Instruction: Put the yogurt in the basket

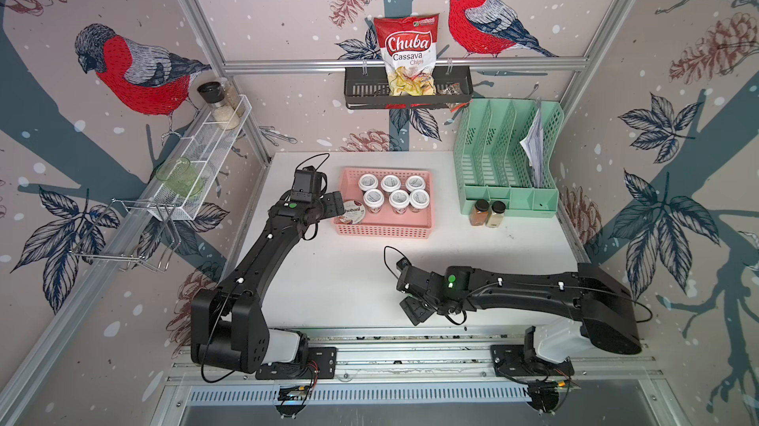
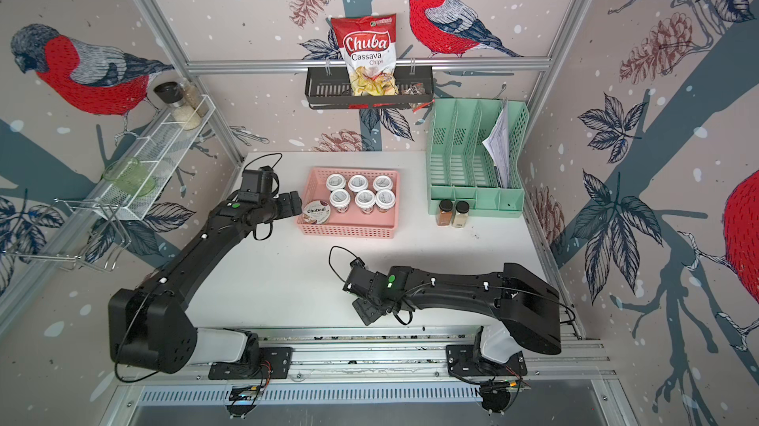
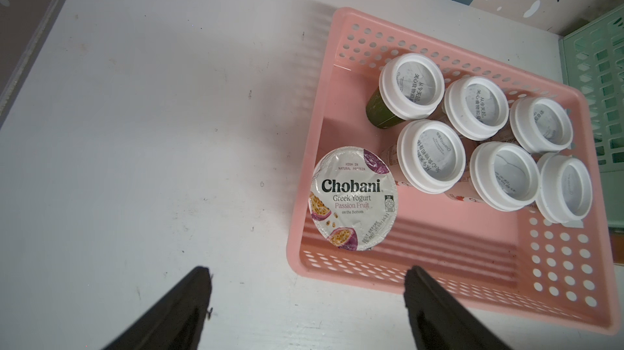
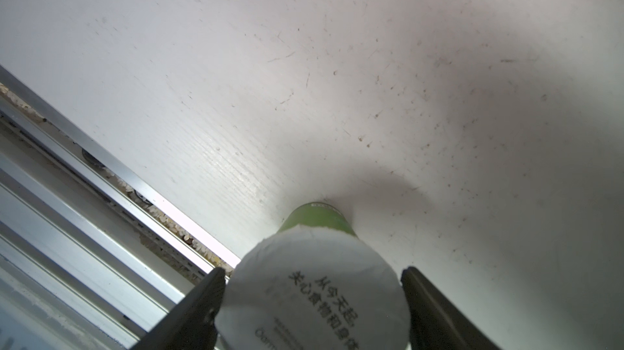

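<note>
A white-lidded green yogurt cup (image 4: 316, 291) stands near the front edge of the table in the right wrist view. Around it is my right gripper, its fingers apart on either side of the lid; whether they touch it I cannot tell. From above, this cup is hidden by the gripper. The pink basket (image 3: 416, 233) holds several white-lidded cups and one large Chobani yogurt (image 3: 354, 198) in its front left corner. Beside the basket's left end, my left gripper stands open with nothing between its fingers.
A green file rack (image 1: 506, 196) stands right of the basket, with two spice jars (image 1: 479, 212) in front of it. A wire shelf (image 1: 197, 157) hangs at the left. Between the basket and the right gripper, the table is clear.
</note>
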